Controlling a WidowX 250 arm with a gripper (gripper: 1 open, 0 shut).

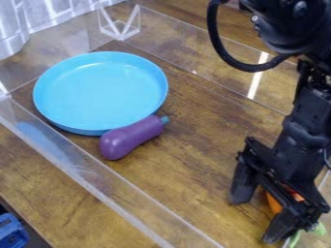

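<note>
My black gripper (265, 194) is low at the right, over an orange carrot (276, 201) with green leaves (308, 235), which it mostly covers. Its fingers are spread around the carrot; whether they grip it is unclear. A purple eggplant (127, 139) lies on the wooden surface left of the gripper, beside a blue plate (99, 87).
Clear plastic walls (65, 174) edge the wooden area (162, 184). A blue object (8, 232) sits outside at the lower left. The middle of the wood between eggplant and gripper is free.
</note>
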